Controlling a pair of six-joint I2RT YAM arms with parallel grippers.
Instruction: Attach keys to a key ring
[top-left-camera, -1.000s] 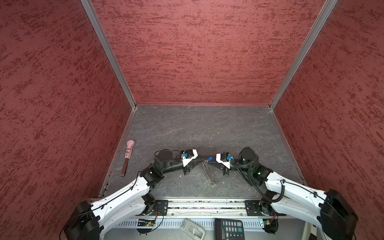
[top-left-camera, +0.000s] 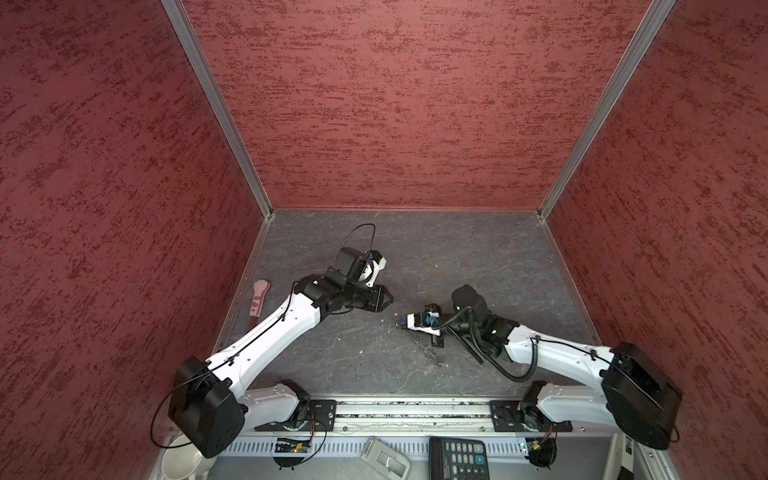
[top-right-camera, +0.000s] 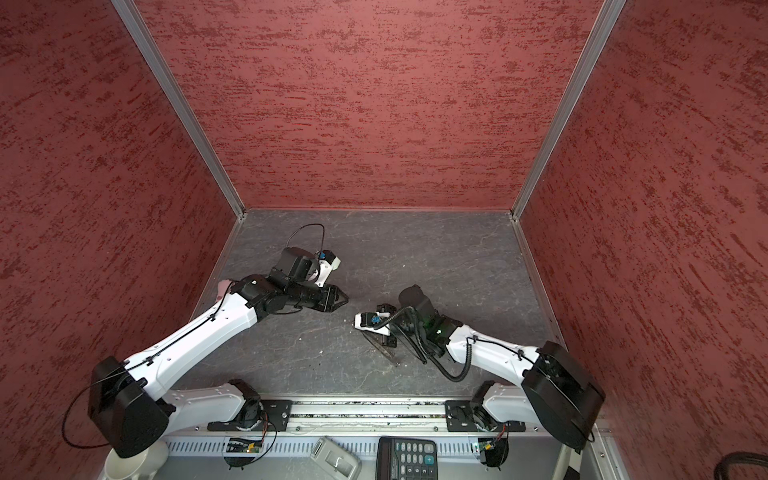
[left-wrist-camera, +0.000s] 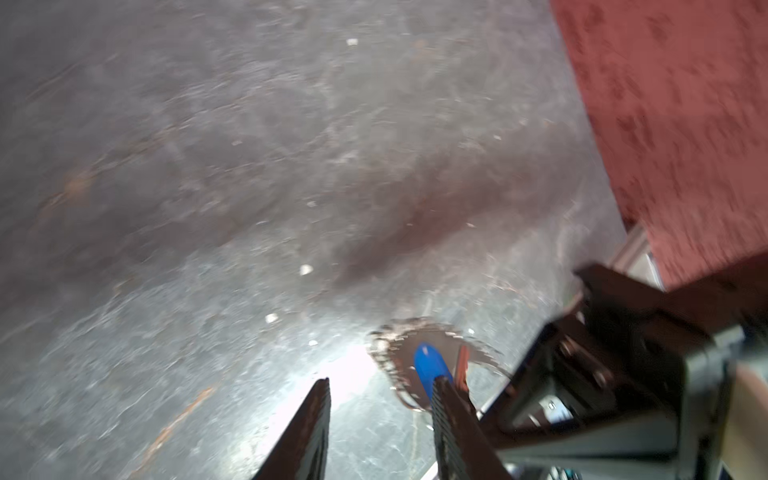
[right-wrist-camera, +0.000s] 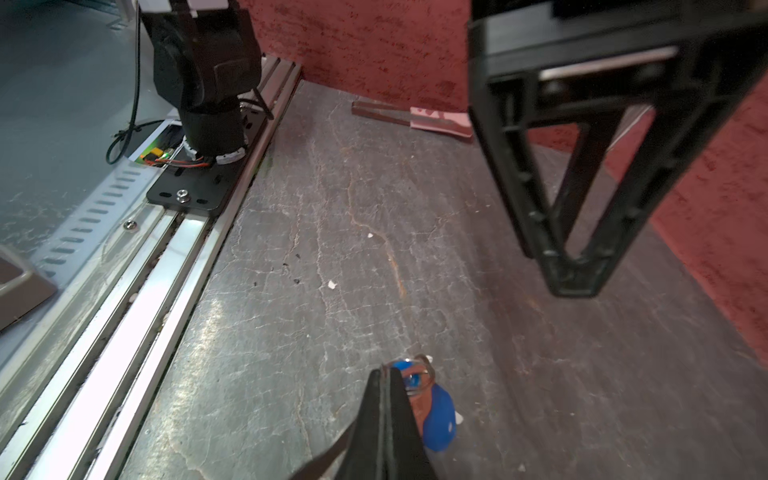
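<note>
My right gripper is shut, its fingertips at a small bunch with a blue-headed key (right-wrist-camera: 439, 420) and a copper-coloured key or tag. A loop of metal ring (right-wrist-camera: 421, 369) shows just behind the tips; exactly which part is pinched is hidden. From the bunch a thin chain (top-left-camera: 424, 349) trails toward the front of the table. My left gripper is partly open with nothing visible between its fingers. It stands to the left of the bunch and further back, apart from it; the blue key (left-wrist-camera: 429, 366) appears beyond its fingers. How the keys and ring are joined cannot be told.
A pink paw-shaped tool (top-left-camera: 258, 296) lies along the left wall. A calculator (top-left-camera: 459, 459) and a grey box (top-left-camera: 385, 458) sit beyond the front rail (top-left-camera: 416, 401). The back half of the table is clear.
My left gripper has drawn away from the bunch, swinging back and up. The right arm has shifted left, and the blue key and chain moved along with it.
</note>
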